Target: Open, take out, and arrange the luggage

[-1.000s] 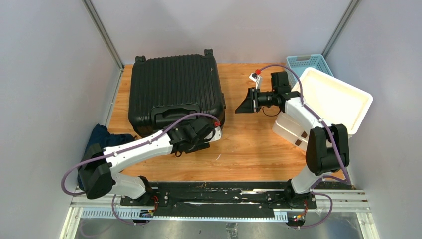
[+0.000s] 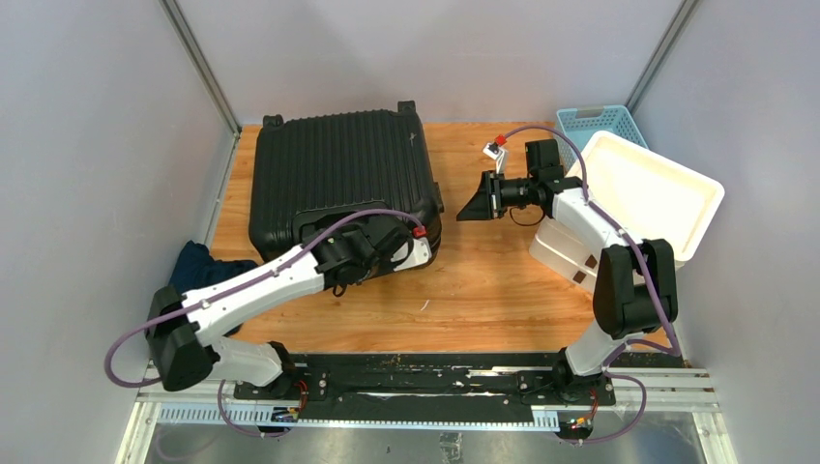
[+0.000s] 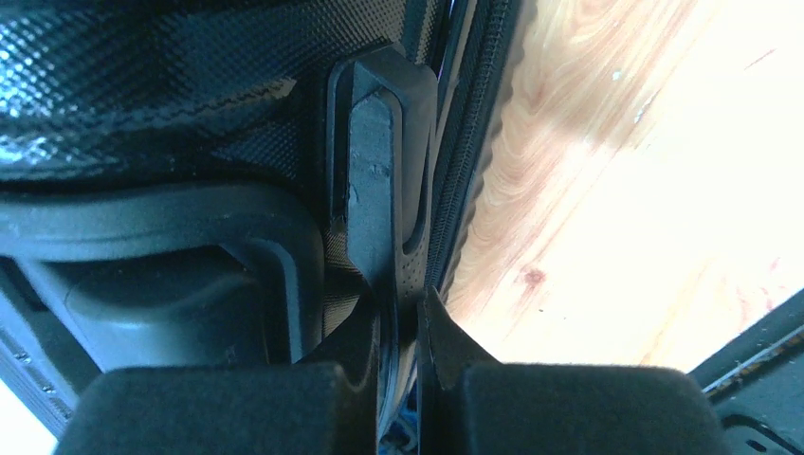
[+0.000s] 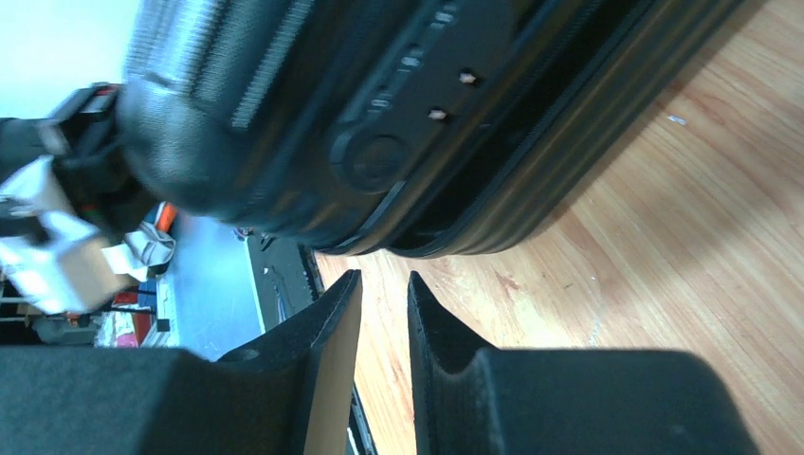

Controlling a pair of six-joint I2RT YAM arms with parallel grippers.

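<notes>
The black suitcase [image 2: 343,155] lies at the back left of the wooden table. At its front right corner is my left gripper, shut on a long black pull tab [image 3: 374,180] beside the zipper track [image 3: 469,133]; in the top view the arm hides these fingertips. My right gripper hangs right of the suitcase, its fingers a little apart with nothing between them, facing the suitcase's side.
A cream lidded box [image 2: 643,193] stands at the right, with a blue basket [image 2: 619,124] behind it. Dark folded cloth [image 2: 198,271] lies at the front left. Bare table [image 2: 483,290] fills the front middle.
My left arm has shifted a little left. The suitcase's front right has moved slightly right and toward the front. The right arm is unchanged.
</notes>
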